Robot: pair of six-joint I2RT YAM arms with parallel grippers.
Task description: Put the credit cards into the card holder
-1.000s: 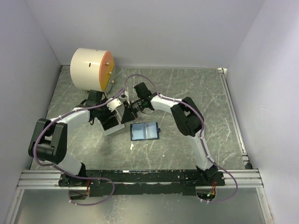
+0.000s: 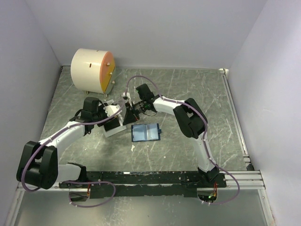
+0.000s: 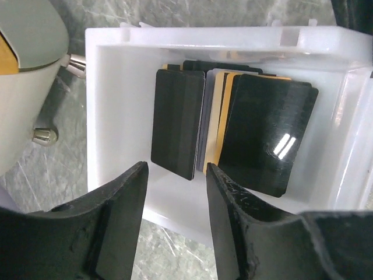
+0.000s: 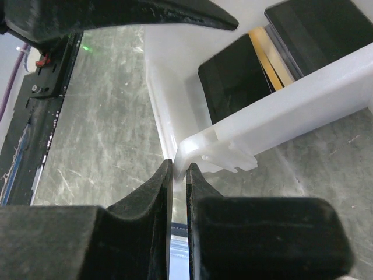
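Observation:
A white plastic box holds several black, grey and gold cards, seen from above in the left wrist view. My left gripper is over the box with its fingers part open and nothing seen between them. My right gripper is shut on the box's white corner. A blue open card holder lies on the table to the right of the box, near the centre in the top view.
A cream drum with an orange and yellow face stands behind the box at the back left. The right half of the grey marble table is mostly clear apart from my right arm.
My left arm has drawn back a little toward the front left, uncovering more of the box. The right arm and card holder look unchanged.

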